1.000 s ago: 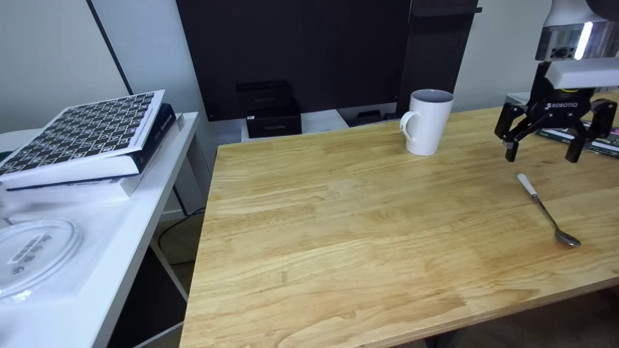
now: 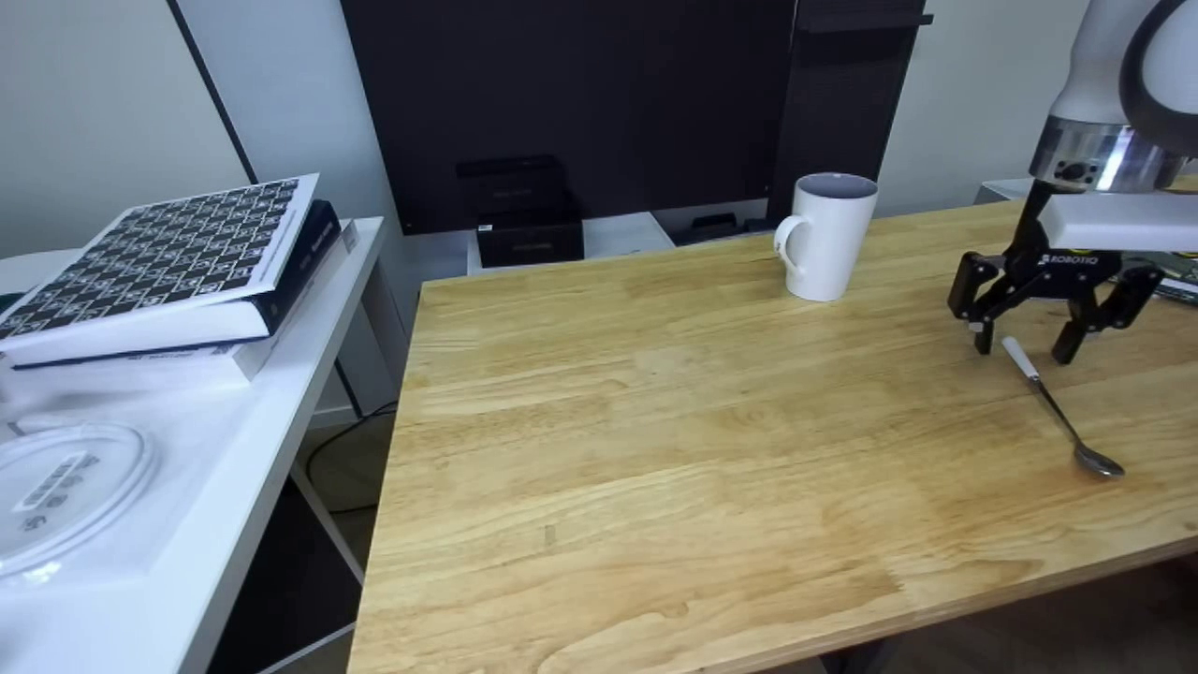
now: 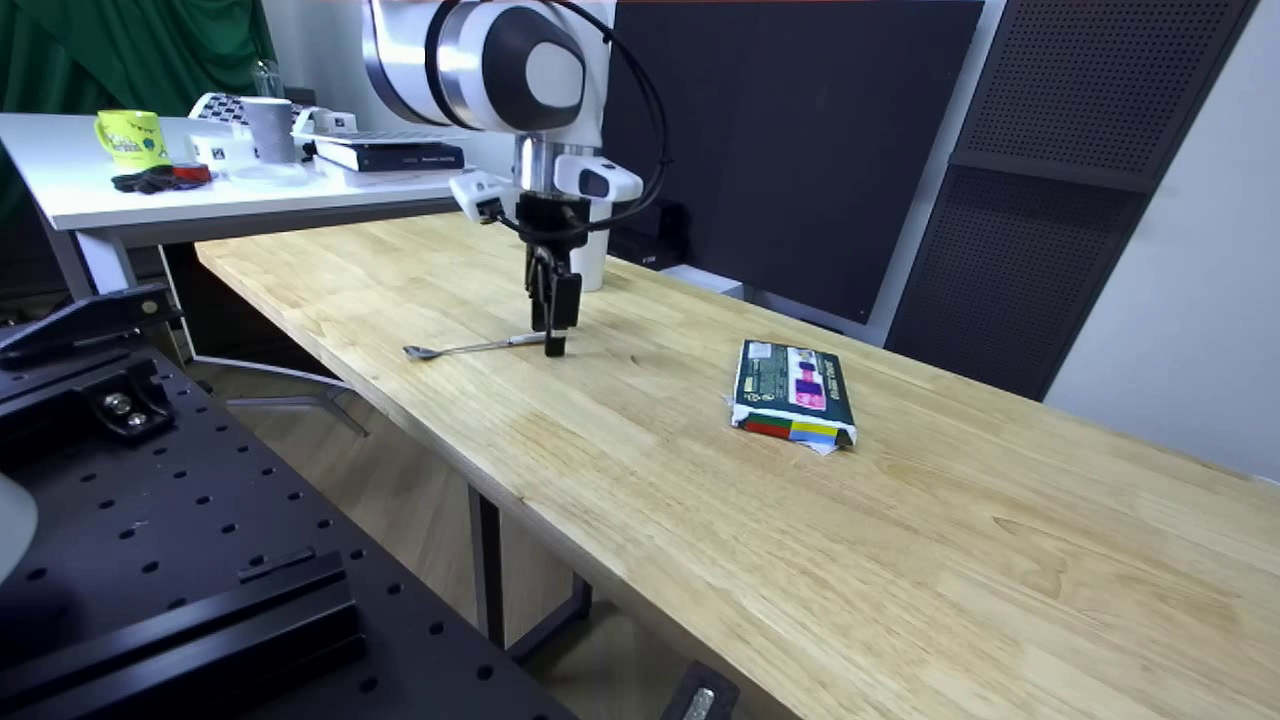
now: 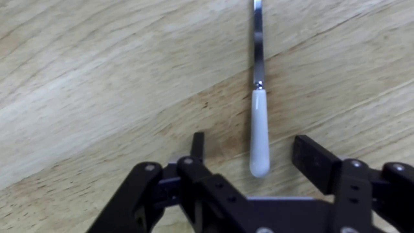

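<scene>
A long spoon with a white handle and metal stem (image 2: pixel 1053 401) lies flat on the wooden table, its bowl toward the front edge. Low over the handle end is my gripper (image 2: pixel 1024 346), its fingers part open. From the wrist, the white handle (image 4: pixel 259 134) runs between the two fingers, with bare wood showing on both sides, so neither finger touches it. The spoon's bowl is outside the wrist view but shows in the second exterior view, left of the gripper (image 3: pixel 554 342).
A white mug (image 2: pixel 832 238) stands upright at the table's back, handle facing left. A dark green box (image 3: pixel 792 390) lies on the table on the arm's other side. The white side table (image 2: pixel 286 432) bears books. Much of the wooden tabletop (image 2: pixel 629 449) is clear.
My gripper has come down toward the table and slightly left, to the spoon's handle. The gap between its fingers has narrowed. Spoon and mug have not moved.
</scene>
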